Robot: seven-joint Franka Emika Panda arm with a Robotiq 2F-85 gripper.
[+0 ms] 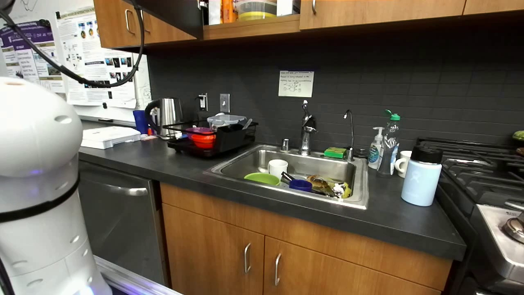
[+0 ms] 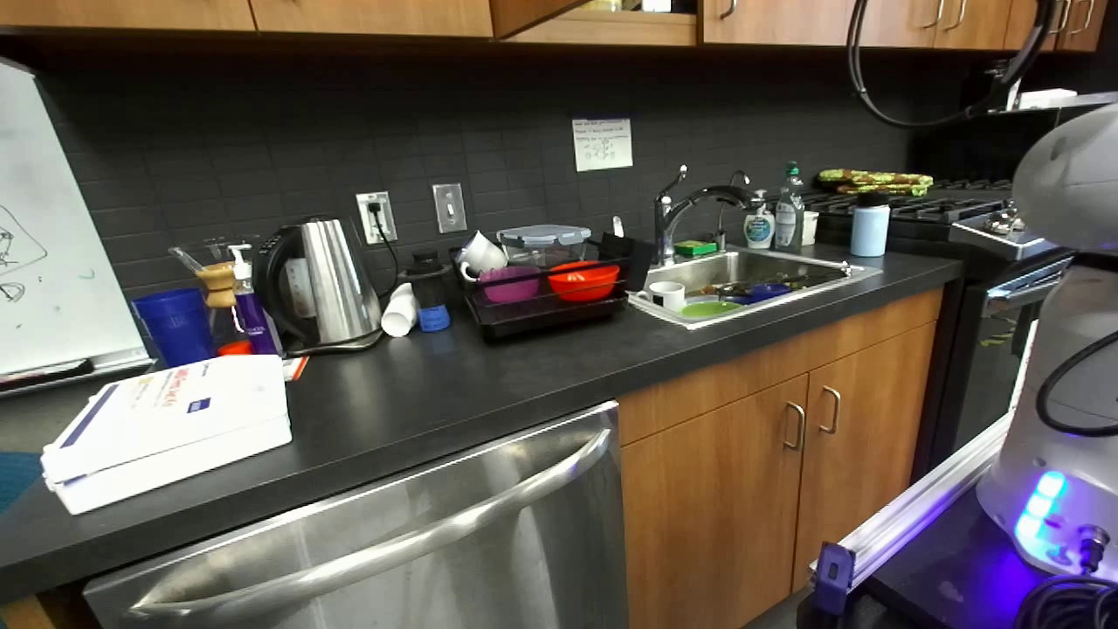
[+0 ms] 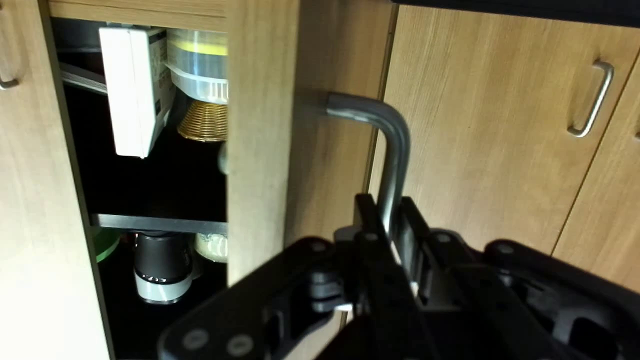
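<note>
In the wrist view my gripper is shut on a curved metal door handle (image 3: 394, 150), whose upper end bends into a wooden cabinet door (image 3: 261, 132). That door stands open, seen nearly edge-on. To its left is the open cabinet, with a white box (image 3: 126, 90), a clear tub with a yellow band (image 3: 198, 63) and a golden wire basket (image 3: 204, 122) inside. In exterior view 2 the swung-out door (image 2: 597, 15) shows at the top edge. The gripper itself lies outside both exterior views.
Closed cabinet doors (image 3: 480, 120) stand right of the open one. Beneath the cabinets, a dish rack (image 1: 216, 140), a sink (image 1: 361, 189) with dishes and a kettle (image 1: 170, 115) occupy the counter. A black cable (image 1: 88, 81) loops down in front of the wall.
</note>
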